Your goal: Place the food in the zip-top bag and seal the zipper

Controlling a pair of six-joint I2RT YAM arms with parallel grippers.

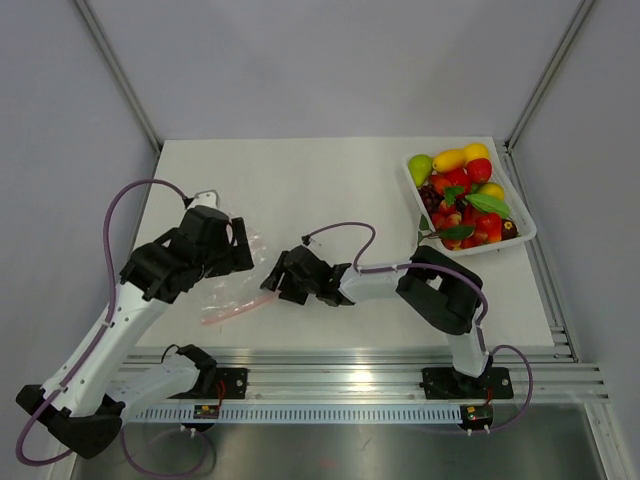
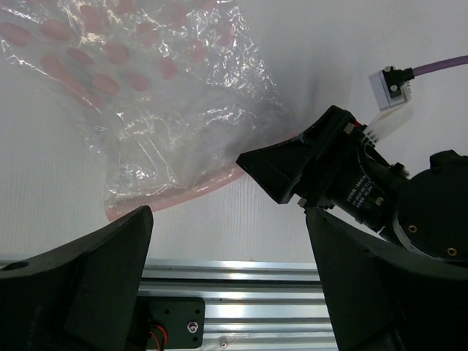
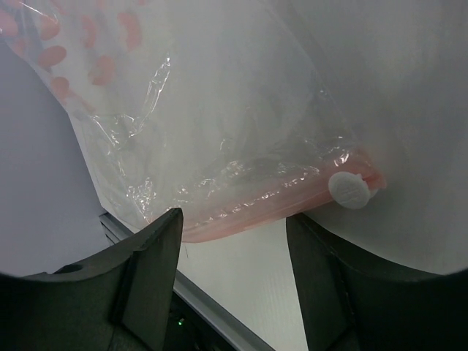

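Note:
A clear bag (image 2: pixel 190 131) with pink spots lies on the left of the table, its pink zip strip (image 2: pixel 175 194) towards the front. A white slider (image 3: pixel 349 190) sits at the strip's right end in the right wrist view. My right gripper (image 1: pixel 281 286) is over that end; its fingers (image 3: pixel 164 238) are apart, with the strip passing just beyond their tips. Whether they touch it I cannot tell. My left gripper (image 1: pixel 229 260) hangs above the bag, fingers (image 2: pixel 131 234) wide apart and nothing between them. Fruit and vegetables (image 1: pixel 460 195) fill a white basket (image 1: pixel 527 215).
At the back right, the basket stands clear of both arms. The table's middle and back (image 1: pixel 300 185) left are bare. A metal rail (image 1: pixel 330 365) runs along the front edge. The right arm reaches low across the front of the table.

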